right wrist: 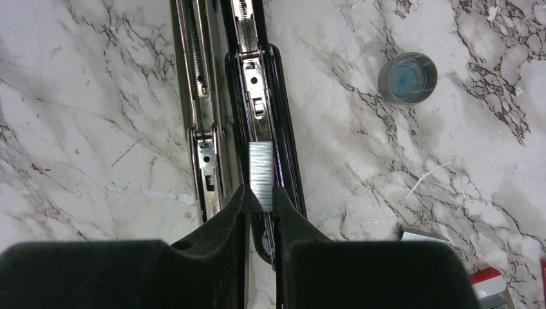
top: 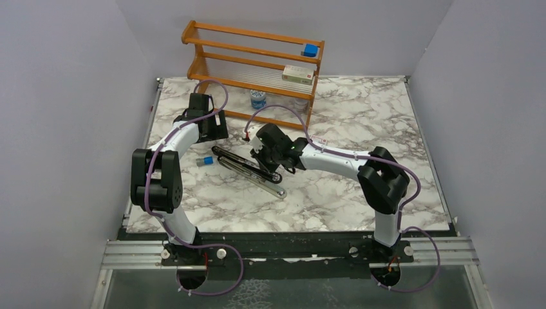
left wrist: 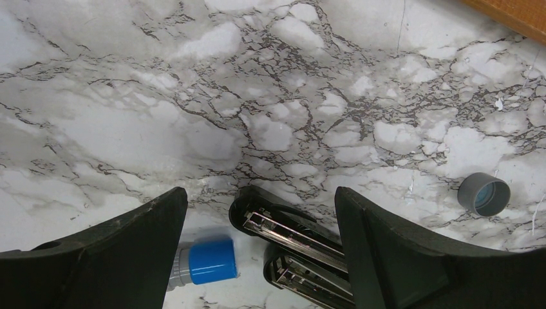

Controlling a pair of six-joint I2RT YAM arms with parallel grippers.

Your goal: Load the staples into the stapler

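Note:
The black stapler [right wrist: 290,148] lies opened out flat, its metal staple channel [right wrist: 254,80] bare in the right wrist view. Pinched between the tips of my right gripper is a silver strip of staples [right wrist: 261,168], right over the channel and in line with it. Whether the strip touches the channel, I cannot tell. Beside the black stapler lies a second, greyish opened stapler [right wrist: 205,129]. My left gripper is over the staplers' far ends, its fingers spread with nothing held between them.
A blue-capped bottle [left wrist: 212,261] lies by the staplers' left ends. A small grey cup [right wrist: 407,78] stands behind them. More staples [right wrist: 423,236] and a red-and-white object [right wrist: 487,283] are to the right. A wooden rack [top: 257,84] fills the back.

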